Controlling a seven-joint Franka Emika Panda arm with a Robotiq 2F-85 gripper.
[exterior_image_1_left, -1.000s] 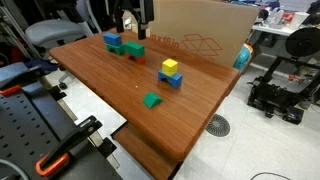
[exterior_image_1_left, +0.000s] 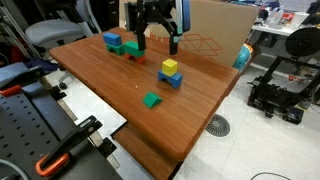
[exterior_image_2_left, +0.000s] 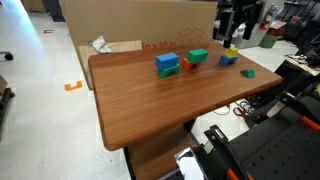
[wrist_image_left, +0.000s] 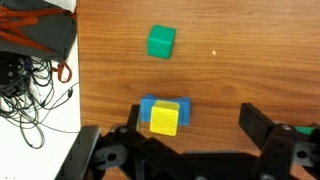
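My gripper (exterior_image_1_left: 157, 45) hangs above the table with its fingers apart and nothing between them. Just to its right and lower in exterior view 1, a yellow block (exterior_image_1_left: 170, 67) rests on a blue bridge-shaped block (exterior_image_1_left: 170, 79). From the wrist, the yellow block (wrist_image_left: 164, 121) and the blue block (wrist_image_left: 148, 104) appear between the two fingers, closer to the left one. A lone green block (exterior_image_1_left: 152, 100) lies nearer the table's front edge. Farther left, a green block (exterior_image_1_left: 132, 47) tops a red one (exterior_image_1_left: 137, 58), and a blue block (exterior_image_1_left: 112, 38) sits on another green one (exterior_image_1_left: 116, 48).
The wooden table (exterior_image_1_left: 205, 92) has bare surface to the right and front of the blocks. A cardboard panel (exterior_image_2_left: 165, 25) stands along its back edge. Cables (wrist_image_left: 35, 90) and a dark bag (wrist_image_left: 38, 35) lie on the floor beyond the edge.
In exterior view 1 my gripper has shifted right and somewhat lower, from near the green-on-red pair toward the yellow block. The blocks have stayed where they were.
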